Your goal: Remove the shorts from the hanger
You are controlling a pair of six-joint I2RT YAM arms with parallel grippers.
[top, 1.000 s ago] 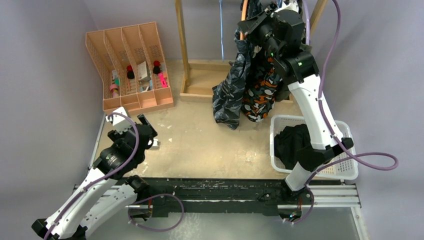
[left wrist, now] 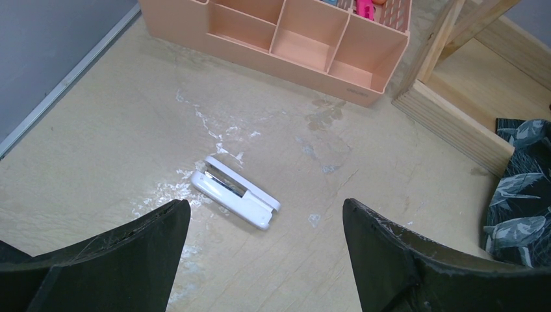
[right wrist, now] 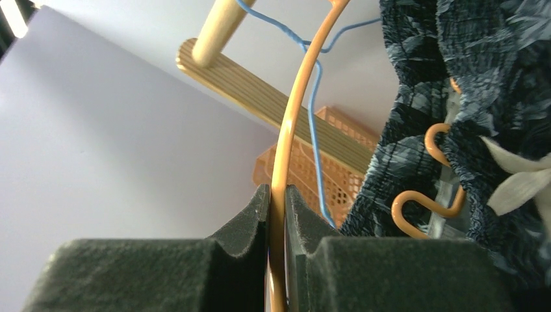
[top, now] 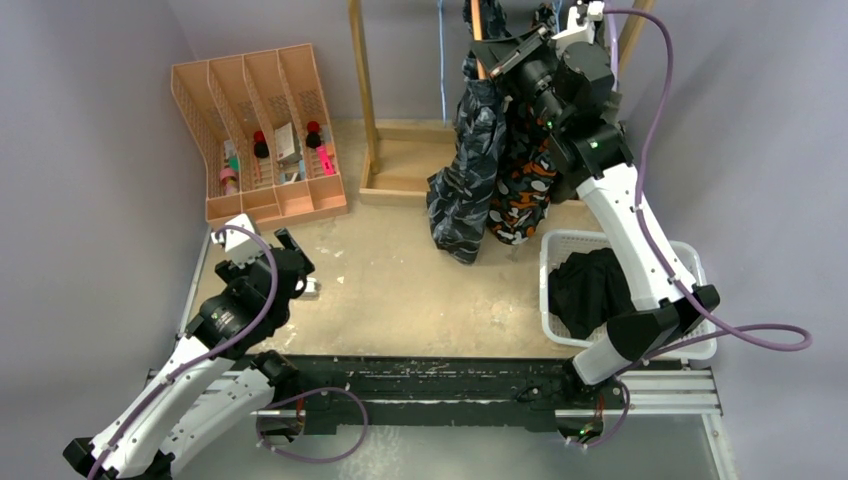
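Dark grey-black patterned shorts [top: 468, 165] hang from an orange hanger [right wrist: 292, 107] at the wooden rack. Close to them, at the top of the top view, my right gripper [top: 485, 58] is shut on the hanger's orange bar, which runs between its fingers in the right wrist view. The shorts' cloth [right wrist: 416, 130] hangs to the right of that bar. Low over the table's left side, my left gripper is open and empty; a white stapler-like object [left wrist: 235, 192] lies on the table below it.
Behind the shorts hangs an orange, white and black camouflage garment [top: 520, 195]. A white basket [top: 548, 300] holding black cloth stands at the right. An orange compartment box [top: 325, 200] is at the back left. The table's middle is bare.
My right gripper and the hanger's bar have shifted slightly left, and the shorts have swayed a little with them. The left arm stays where it was.
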